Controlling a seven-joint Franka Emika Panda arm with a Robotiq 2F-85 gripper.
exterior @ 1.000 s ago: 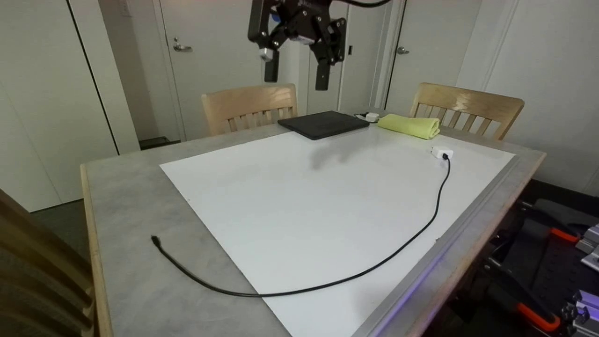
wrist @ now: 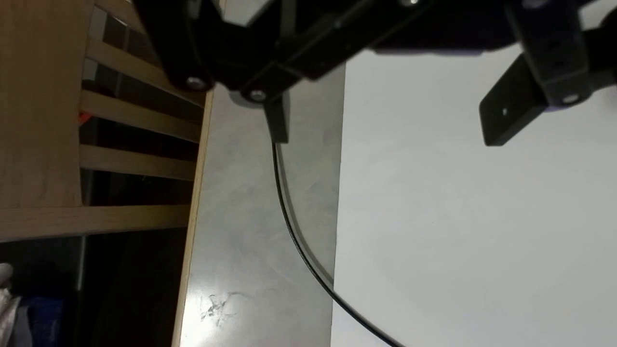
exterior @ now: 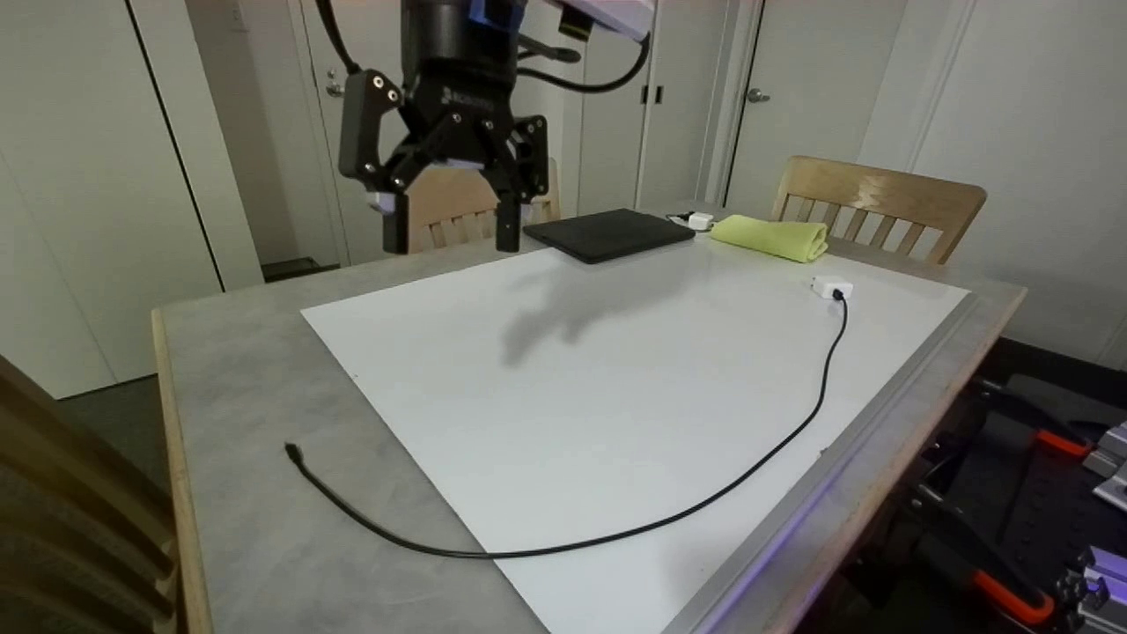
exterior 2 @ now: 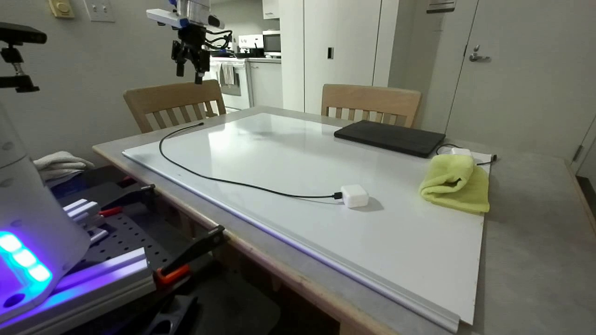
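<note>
My gripper (exterior: 452, 224) hangs open well above the table, its fingers apart and nothing between them. In the wrist view, the gripper has one finger over the grey table strip and the other over the white board. A black cable (exterior: 634, 532) lies in a long curve across the board, its free plug (exterior: 293, 454) resting on the grey tabletop at the near left. The cable's other end joins a white charger block (exterior 2: 354, 196) on the board. In the wrist view, a finger hides the upper end of the cable (wrist: 301, 248).
The white board (exterior: 592, 423) is mostly bare. A flat black laptop-like slab (exterior: 613, 234) lies at its far edge, beside a second white charger (exterior: 699, 221) and a folded yellow-green cloth (exterior: 771, 238). Wooden chairs (exterior 2: 371, 97) stand round the table.
In exterior view 1 my gripper has moved left and lower, and its shadow has shifted left across the board. The cable and the other table objects stay where they were.
</note>
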